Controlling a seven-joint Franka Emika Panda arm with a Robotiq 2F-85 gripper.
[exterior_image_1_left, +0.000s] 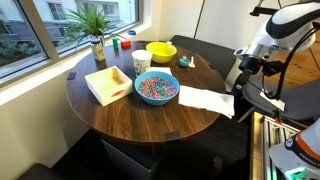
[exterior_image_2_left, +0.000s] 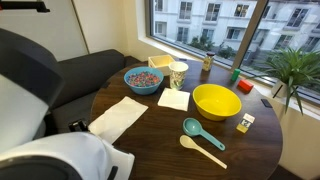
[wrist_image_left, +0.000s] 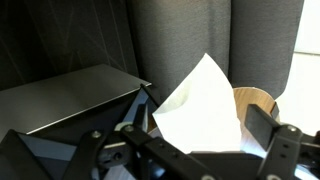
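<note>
My gripper stands open in the wrist view, its dark fingers wide apart with nothing held between them. Beyond them a white cloth or paper sheet (wrist_image_left: 200, 105) lies on the wooden table, partly hidden by the gripper. In exterior view 1 the gripper (exterior_image_1_left: 243, 78) hangs beside the table's right edge, near that sheet (exterior_image_1_left: 207, 101). A blue bowl (exterior_image_1_left: 157, 88) of small coloured pieces sits left of the sheet. Farther back are a yellow bowl (exterior_image_1_left: 160, 48), a white patterned cup (exterior_image_1_left: 141, 63) and a cream box (exterior_image_1_left: 108, 83).
Exterior view 2 shows a teal ladle (exterior_image_2_left: 204, 134), a wooden spoon (exterior_image_2_left: 203, 150), a small carton (exterior_image_2_left: 245, 122) and a white square napkin (exterior_image_2_left: 173, 99). A potted plant (exterior_image_2_left: 290, 70) stands by the window. The table's front left is clear in exterior view 1.
</note>
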